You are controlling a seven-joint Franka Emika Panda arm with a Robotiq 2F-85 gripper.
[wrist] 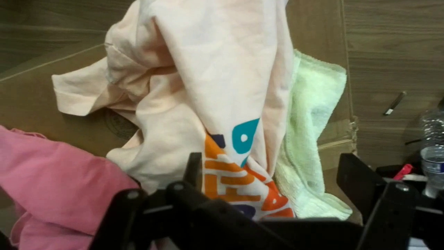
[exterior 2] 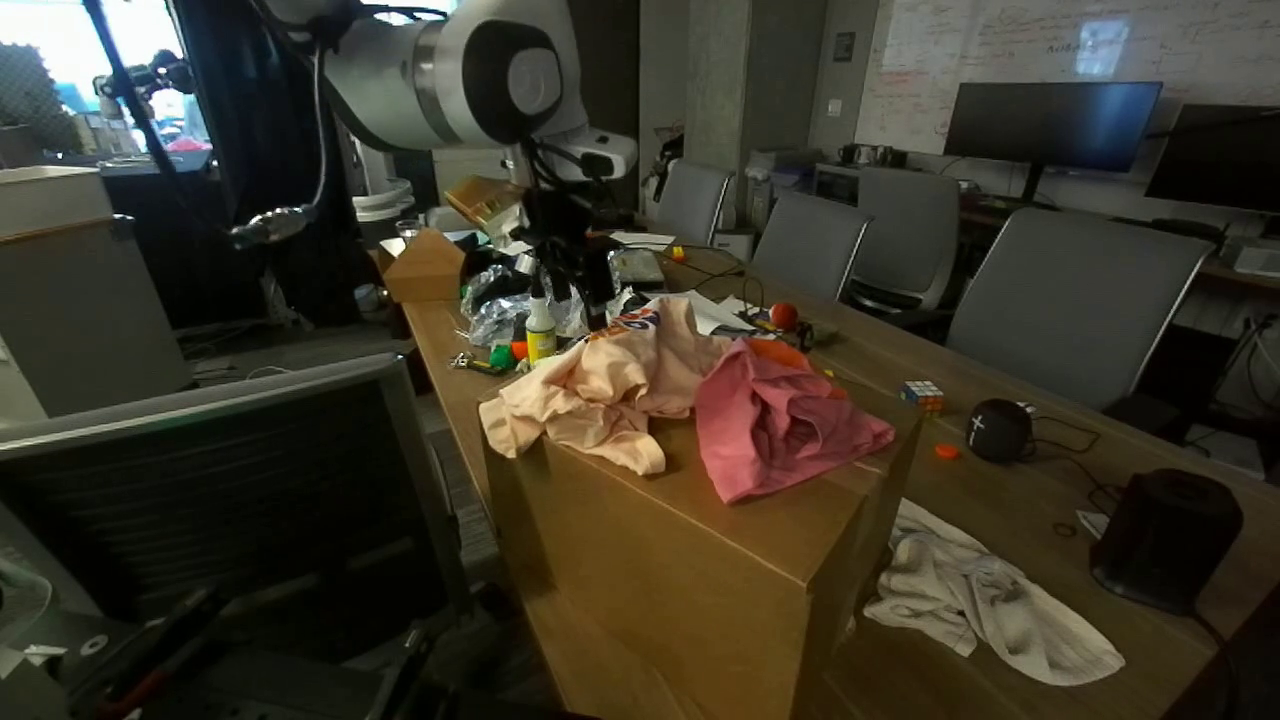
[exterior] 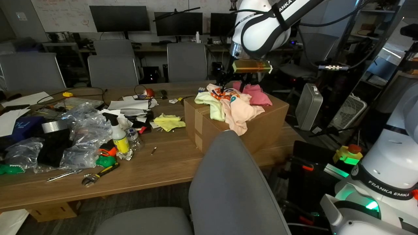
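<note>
My gripper is open above the cardboard box (exterior 2: 648, 588), its two black fingers wide apart over the cloth pile. Between and beyond them lies a rumpled peach cloth (wrist: 220, 62) with orange, teal and purple print. A pale yellow-green cloth (wrist: 310, 112) is partly under it, close to one finger in the wrist view. Beside the peach cloth rests a pink cloth (exterior 2: 774, 420), folded loosely on the box top. In exterior view 1 the fingers come down close to the pile; whether they touch it I cannot tell.
A yellow cloth (exterior: 169, 122) lies on the table left of the box. Past it are a spray bottle (exterior: 119, 135), clear plastic bags (exterior: 86, 133) and a wrench (exterior: 100, 174). A whitish towel (exterior 2: 978, 594) lies beside the box. A grey chair (exterior: 231, 188) stands in front.
</note>
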